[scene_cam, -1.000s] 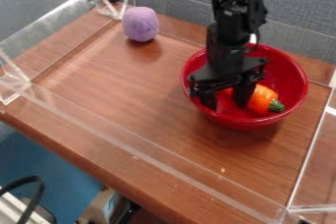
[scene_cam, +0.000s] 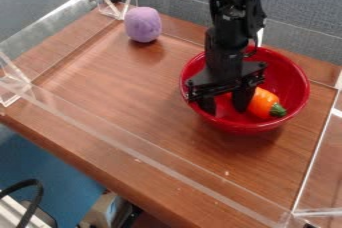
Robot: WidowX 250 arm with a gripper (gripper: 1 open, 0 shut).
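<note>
The black gripper (scene_cam: 223, 90) reaches down from the top into a red bowl (scene_cam: 246, 123) on the right half of the wooden table. Its fingers are low inside the bowl, at the left and middle. An orange carrot toy (scene_cam: 263, 102) with a green tip lies in the bowl to the right of the fingers. Nothing is between the fingers.
A purple eggplant-like object (scene_cam: 143, 24) stands at the back left. The wooden table (scene_cam: 114, 102) is clear on the left and front. Clear plastic walls border the table, and a grey wall is behind.
The gripper has shifted slightly to the front and left. The bowl appears to have shifted slightly left with it.
</note>
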